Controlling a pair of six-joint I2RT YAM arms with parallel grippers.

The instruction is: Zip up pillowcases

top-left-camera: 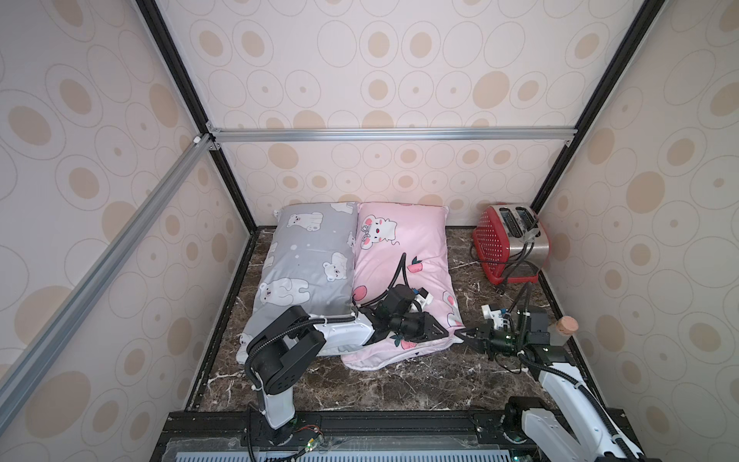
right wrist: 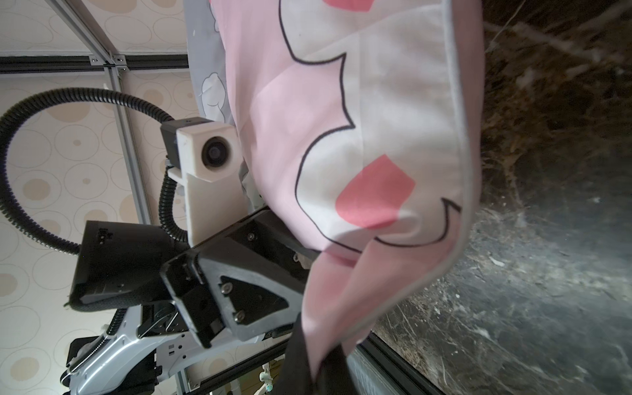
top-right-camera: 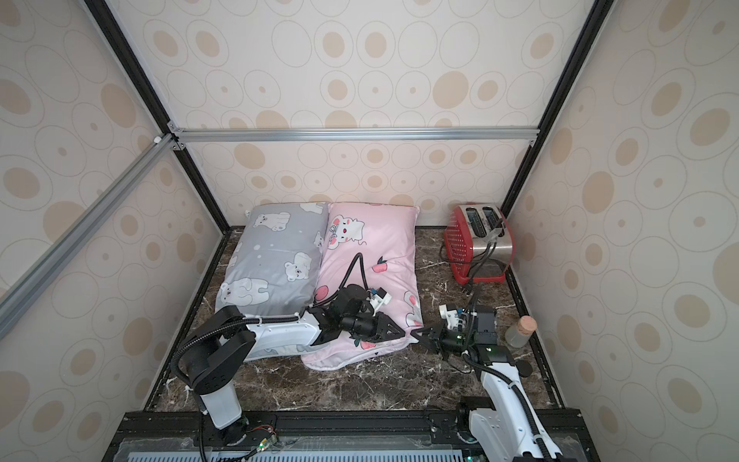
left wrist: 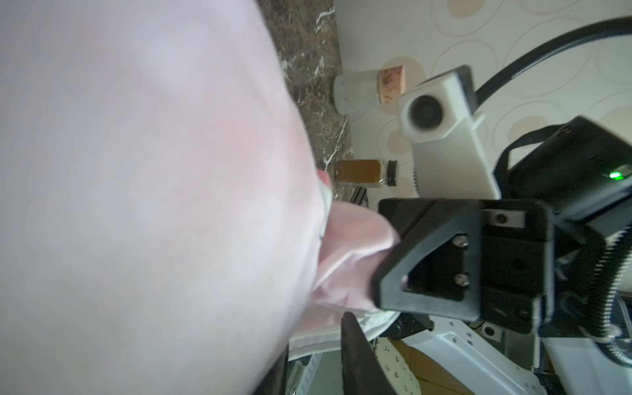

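The pink pillowcase lies on the table, its open-looking near edge with pale piping toward me. At its near right corner, my right gripper is shut with a fold of pink cloth running between its fingertips, which shows in the right wrist view. My left gripper hovers over the near right part of the pink pillowcase, fingers apart, close to the right fingertips. In the left wrist view its fingers are part open, with no cloth clearly held. The zipper pull cannot be made out. A grey pillowcase lies alongside on the left.
A red toaster with cables stands at the back right. A jar with a cork-like lid is behind the right arm, and a small brown bottle lies near it. Bare marble table spans the front.
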